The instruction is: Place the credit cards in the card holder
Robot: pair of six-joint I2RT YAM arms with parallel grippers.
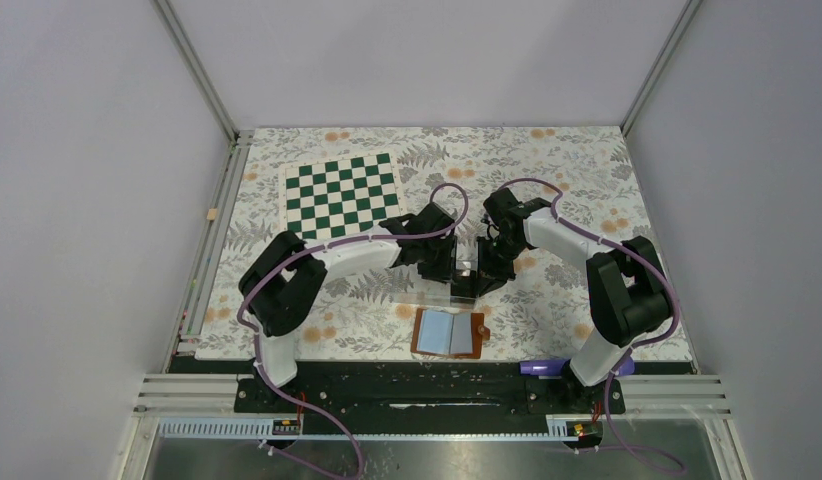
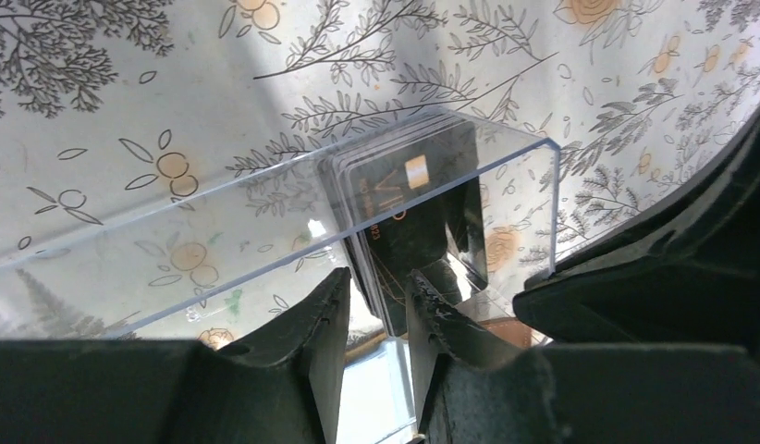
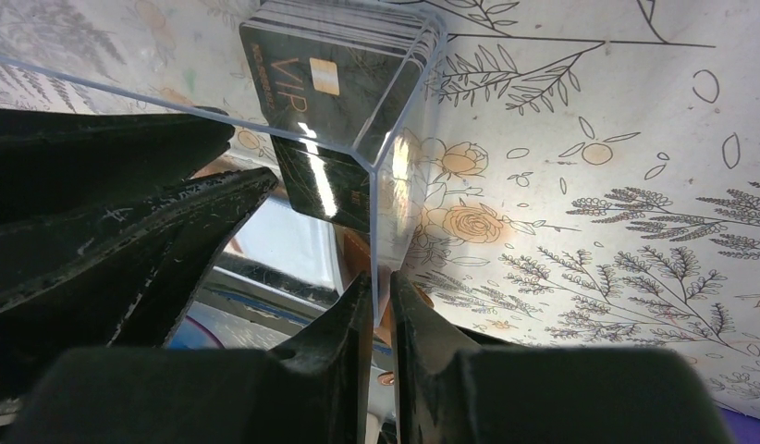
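A clear acrylic card holder lies on the floral mat, with dark VIP cards stacked in its right end; the cards (image 3: 312, 92) also show in the right wrist view. My left gripper is open above the holder's near side by the cards, nothing visible between its fingers. My right gripper is shut on the clear holder's right end wall. In the top view both grippers meet over the holder, hiding part of it.
A brown wallet with pale blue sleeves (image 1: 435, 330) lies in front of the holder. A green-and-white checkerboard (image 1: 337, 195) lies at back left. A purple cylinder (image 1: 542, 368) is at the front right edge. The mat's back right is clear.
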